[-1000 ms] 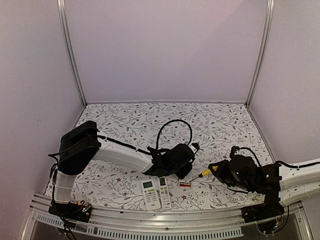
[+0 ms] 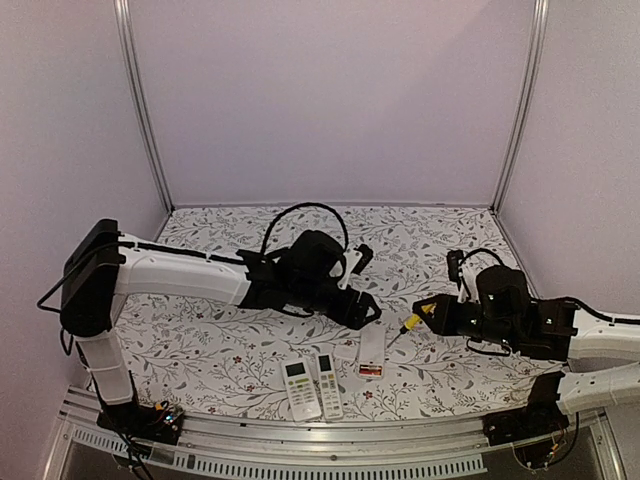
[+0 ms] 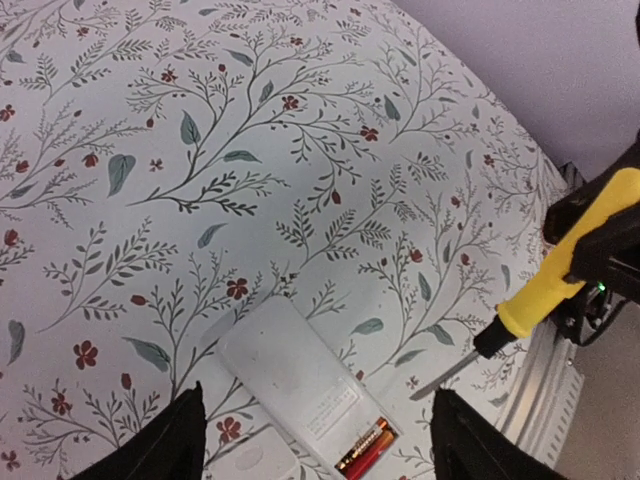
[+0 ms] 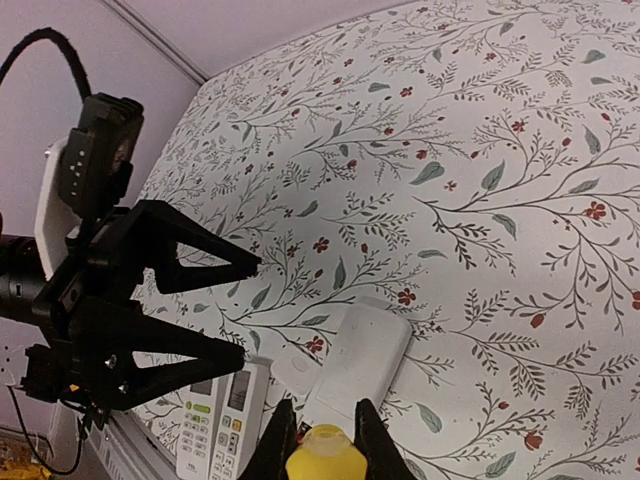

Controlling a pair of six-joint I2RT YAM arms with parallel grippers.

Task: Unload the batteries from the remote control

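Note:
A white remote control (image 2: 371, 347) lies back side up on the patterned table, its battery bay uncovered at the near end. Inside the bay sit batteries (image 3: 366, 447) with red and copper-coloured wrappers. A small white piece (image 3: 254, 457), apparently the battery cover, rests beside the remote. My left gripper is open above the remote, nothing between its fingers. Over to the right, my right gripper (image 2: 432, 310) is shut on a yellow-handled screwdriver (image 3: 555, 265); its thin metal tip hangs near the remote's battery end, apart from it.
Two more white remotes (image 2: 301, 389) lie face up at the front, left of the opened one. A metal rail (image 2: 330, 430) runs along the front edge. The back of the table is clear.
My left gripper has drawn back up and to the left, uncovering more of the remote. The right gripper, still holding the screwdriver, has shifted slightly backward, taking the tip farther from the batteries.

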